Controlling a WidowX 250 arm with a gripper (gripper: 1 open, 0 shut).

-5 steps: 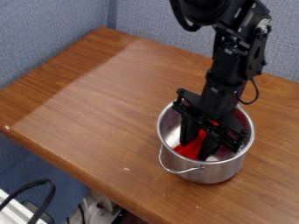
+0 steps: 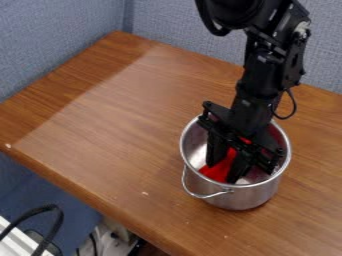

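Observation:
A metal pot [image 2: 234, 198] with a wire handle stands on the right part of the wooden table. My black gripper [image 2: 230, 162] reaches down inside it from above. A red object [image 2: 215, 170] lies in the pot between and around the gripper's dark fingers. The gripper looks shut on the red object, though the fingertips are partly hidden by the pot and the gripper's body.
The left and back of the table are bare. Grey padded walls stand behind and to the left. Black cables and white items sit below the table's front left edge.

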